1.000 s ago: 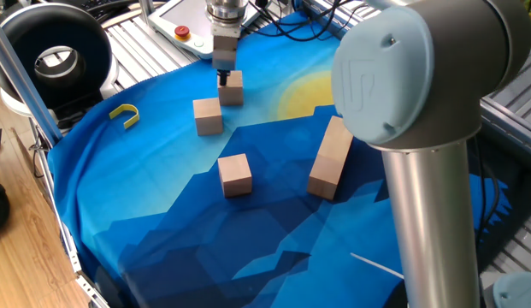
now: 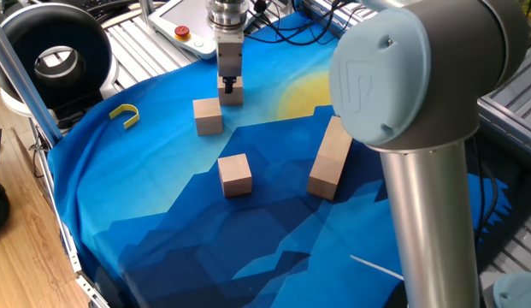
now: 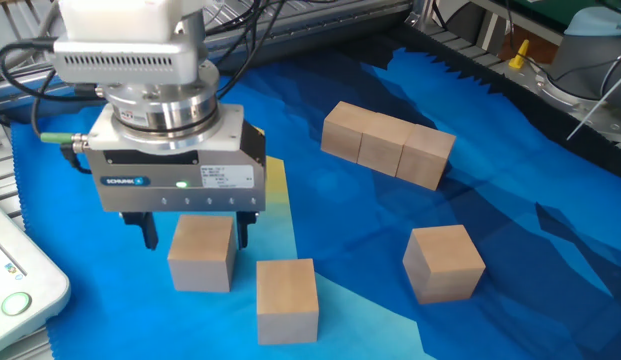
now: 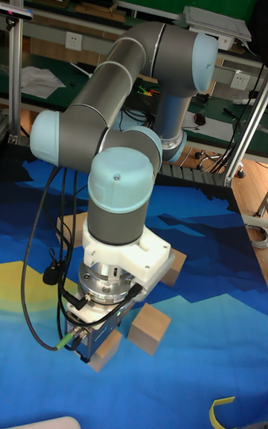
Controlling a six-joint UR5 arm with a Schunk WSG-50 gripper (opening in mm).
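My gripper [image 3: 195, 232] stands open over a wooden cube [image 3: 202, 262] in exterior view 2, one black finger [image 3: 147, 231] out to its left and the other close to its right side. Seen in exterior view 1, that same cube [image 2: 232, 94] sits partly behind the fingers, at the back of the cloth. A second cube [image 3: 287, 302] rests close beside it. Farther off is a single cube [image 3: 443, 264]. Three more wooden cubes [image 3: 382, 145] form a straight touching row. In exterior view 3 the arm hides part of the cubes and the fingertips.
A yellow curved strip [image 2: 126, 115] lies on the blue cloth [image 2: 154, 162]. The teach pendant [image 2: 190, 32] with its red button is at the back edge. Cables hang near the gripper. Open cloth spreads between the single cubes and the row.
My gripper has come slightly to the right and lower in exterior view 1, so its fingers now overlap the rear cube. The cubes have stayed in place.
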